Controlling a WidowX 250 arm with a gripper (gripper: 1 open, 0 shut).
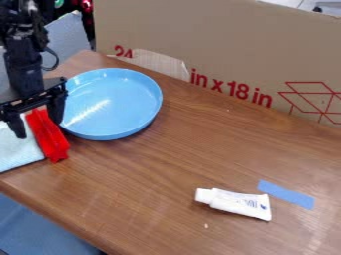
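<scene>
My black gripper (35,104) is at the left, low over the upper end of a red object (51,138), its fingers open. The red object lies beside a white cloth (14,150), between it and a blue plate (114,103). The gripper hides part of the cloth and of the red object's top end. At the lower right, a white tube (233,201) lies on the wooden table (173,169).
A large cardboard box (226,45) stands along the back. A strip of blue tape (285,195) is on the table near the tube. The middle and front of the table are clear.
</scene>
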